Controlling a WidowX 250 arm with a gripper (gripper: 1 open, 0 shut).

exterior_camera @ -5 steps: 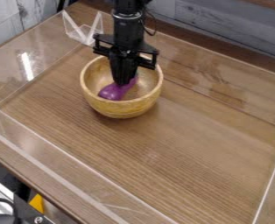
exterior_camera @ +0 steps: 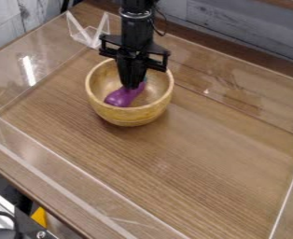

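Observation:
A yellow bowl [exterior_camera: 129, 114] sits on the wooden table [exterior_camera: 187, 177] in the upper middle of the camera view. A purple object [exterior_camera: 123, 96] lies inside it. The black gripper [exterior_camera: 132, 77] reaches down from the top into the bowl, its tip over or at the purple object. Whether it is gripping the object is too small and hidden to tell.
A clear plastic piece [exterior_camera: 88, 28] stands at the back left, near the arm. The table right of and in front of the bowl is bare. A white wall runs along the back right.
The gripper has shifted very slightly, and the purple object sits in the same place in view.

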